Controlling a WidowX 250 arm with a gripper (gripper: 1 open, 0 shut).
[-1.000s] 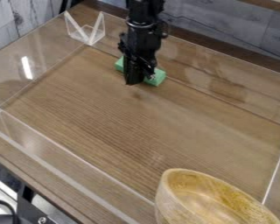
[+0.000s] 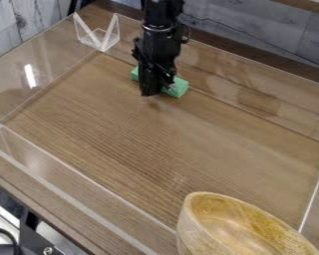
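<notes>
The black robot arm reaches down from the top centre to its gripper [image 2: 149,80], which is low over the wooden table at the upper middle. A green object [image 2: 173,86] lies there, partly behind the gripper's dark fingers. Whether the fingers hold it or are open cannot be made out at this size.
A large tan bowl [image 2: 242,228] sits at the front right. The bare wooden table [image 2: 136,149] is otherwise clear across the middle and right. Clear plastic pieces lie at the top left and left edge, with dark cables at the lower left corner.
The gripper and arm have shifted very slightly over the green object; otherwise the scene looks the same.
</notes>
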